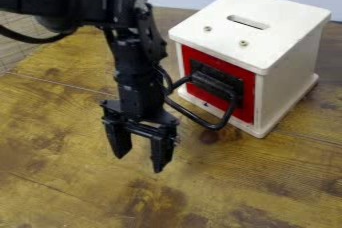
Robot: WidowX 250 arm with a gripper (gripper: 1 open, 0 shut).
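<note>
A white box point(283, 47) with a slot and two knobs on top stands at the right, its red front panel point(197, 58) facing left toward me. A black loop handle point(214, 120) juts out from a dark plate on that panel. My black gripper point(140, 149) hangs open above the wooden floor, left and a little in front of the handle, with nothing between its fingers. The arm partly overlaps the handle's left part in the view.
The wooden surface point(80, 182) is clear in front and to the left. A pale wall stands behind, and some mesh shows at the far upper left.
</note>
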